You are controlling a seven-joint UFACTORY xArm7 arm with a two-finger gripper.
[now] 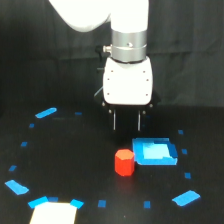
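A red block (124, 163), roughly hexagonal in outline, sits on the dark table just left of a small blue tray (155, 161). The tray shows a lighter blue interior, and no separate object can be made out in it. Above and behind the block hangs my gripper (127, 124), its two thin dark fingers (139, 120) pointing down and standing apart. It is open, with nothing visible between the fingers and clear space between their tips and the block.
Blue tape strips, such as one at the right (186, 198), and small blue squares mark the dark table. A pale, flat-topped object (54, 213) is cut off by the bottom edge at the left. Open room lies left of the block.
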